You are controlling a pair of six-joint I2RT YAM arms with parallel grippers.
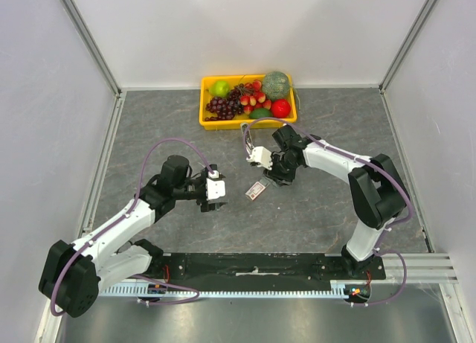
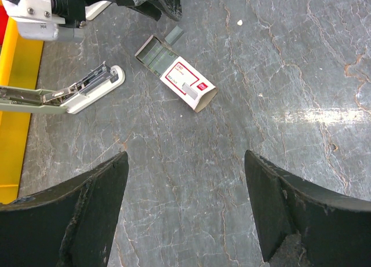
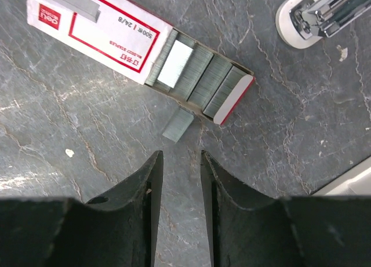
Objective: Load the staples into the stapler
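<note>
An open staple box (image 3: 101,32) with rows of staples (image 3: 208,81) lies on the table, a thin grey piece on its white sleeve. A separate strip of staples (image 3: 178,125) lies just beside it. The stapler (image 2: 95,88) lies opened up near the yellow basket. My right gripper hangs over the table by the loose strip, fingertips slightly apart with nothing visible between them. My left gripper is open and empty, to the left of the box in the top view.
A yellow basket (image 1: 204,114) of fruit and vegetables stands at the back. The table (image 1: 156,120) is clear on the left and in front of the box. White walls enclose the sides and back.
</note>
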